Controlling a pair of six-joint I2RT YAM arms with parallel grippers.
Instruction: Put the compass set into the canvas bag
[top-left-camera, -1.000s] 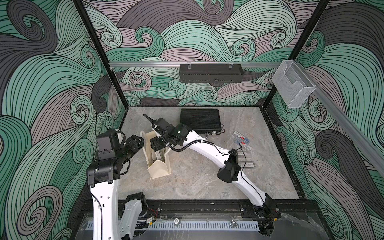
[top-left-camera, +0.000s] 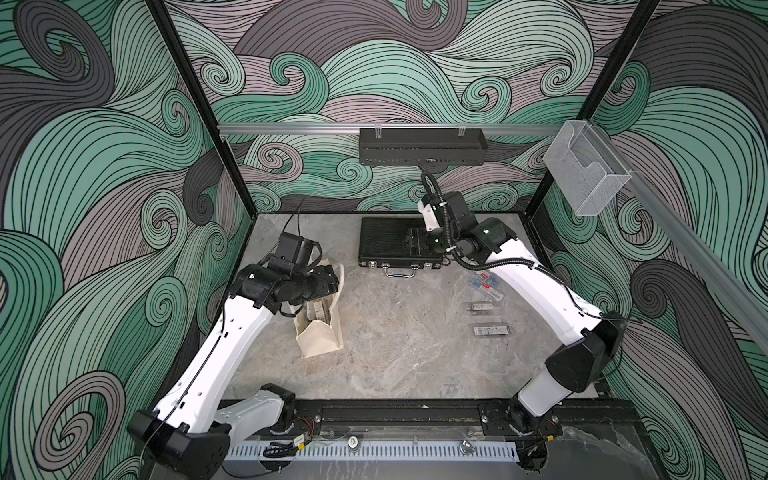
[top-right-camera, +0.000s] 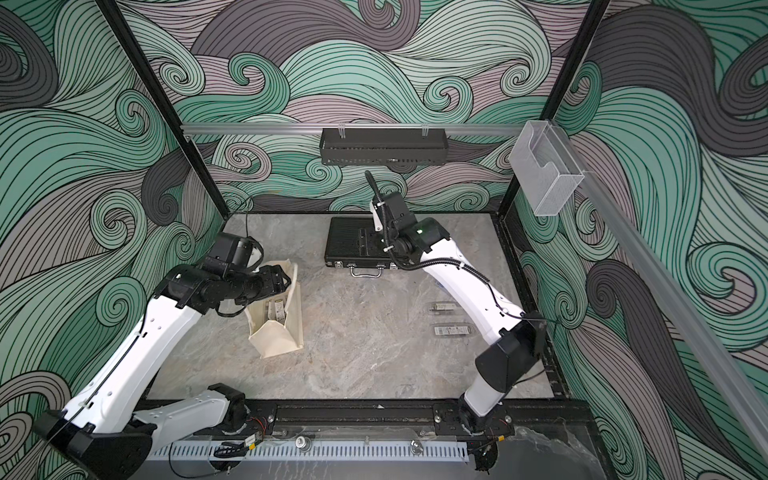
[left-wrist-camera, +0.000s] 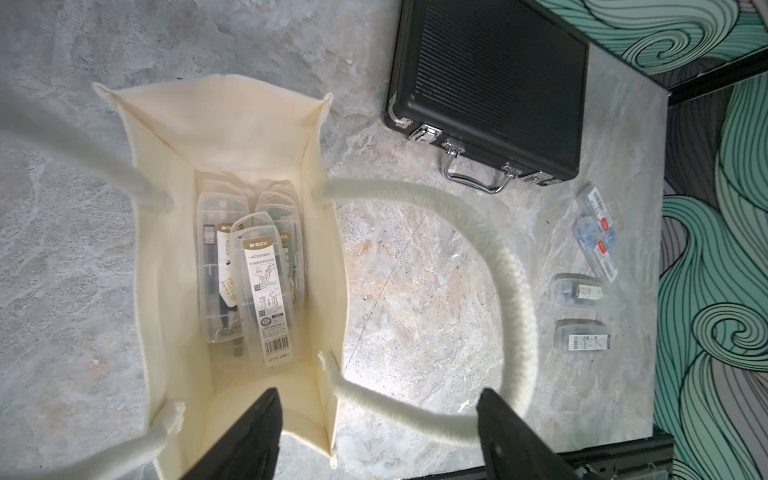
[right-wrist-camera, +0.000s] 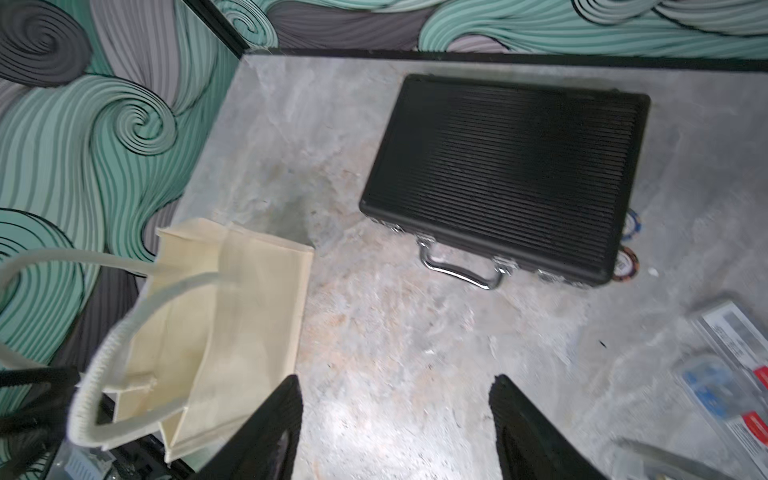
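Observation:
Inside the cream canvas bag (left-wrist-camera: 240, 136) at the left of the table lie several clear plastic compass set cases (left-wrist-camera: 268, 292), the front one with a white label. My left gripper (top-left-camera: 328, 280) hangs open over the bag, its dark fingers (left-wrist-camera: 248, 440) apart and empty. Two more labelled compass set cases (top-left-camera: 481, 306) lie flat at the right, apart from each other. My right gripper (top-left-camera: 414, 241) is above the black briefcase in the top views; its fingers (right-wrist-camera: 268, 428) stand apart with nothing between them.
A black briefcase (right-wrist-camera: 512, 176) with a metal handle lies at the back middle, with poker chips (right-wrist-camera: 626, 260) by its right side. Transparent red-and-blue packages (left-wrist-camera: 596, 244) sit right of it. The table's middle is clear.
My right arm has swung from the bag to the right and back, over the briefcase. My left gripper has moved rightward from beside the bag to above it.

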